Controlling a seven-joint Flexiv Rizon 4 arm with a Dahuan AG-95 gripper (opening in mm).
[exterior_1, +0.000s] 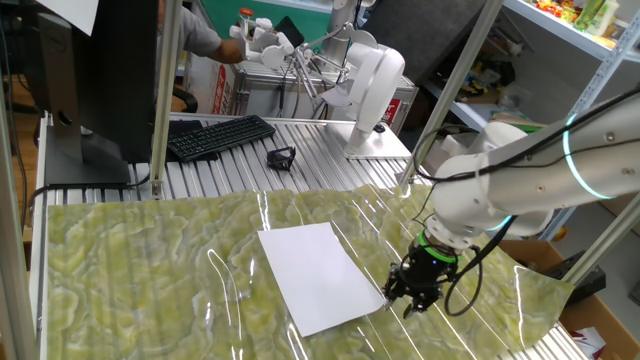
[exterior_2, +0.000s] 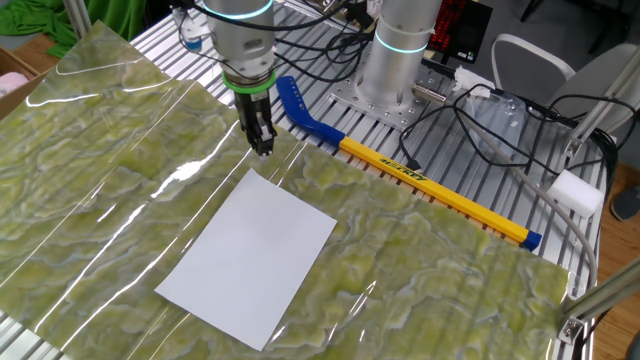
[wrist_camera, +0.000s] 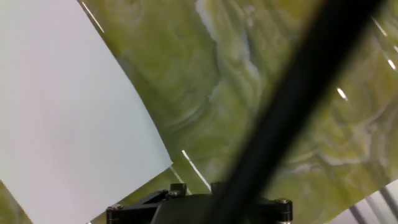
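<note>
A blank white sheet of paper lies flat on the green marbled cover. My black gripper points down just off one corner of the sheet. In exterior view 2 its fingertips are close above that corner of the paper; whether they touch it cannot be made out. At the bottom of the wrist view, the gripper shows a gap between its two tips, with nothing held. The corner of the paper ends slightly ahead of the left tip. A blurred dark cable crosses this view.
A yellow and blue hockey stick lies along the table beside the robot base. Beyond the cover are a keyboard, a small black object and a white device. The cover around the sheet is otherwise clear.
</note>
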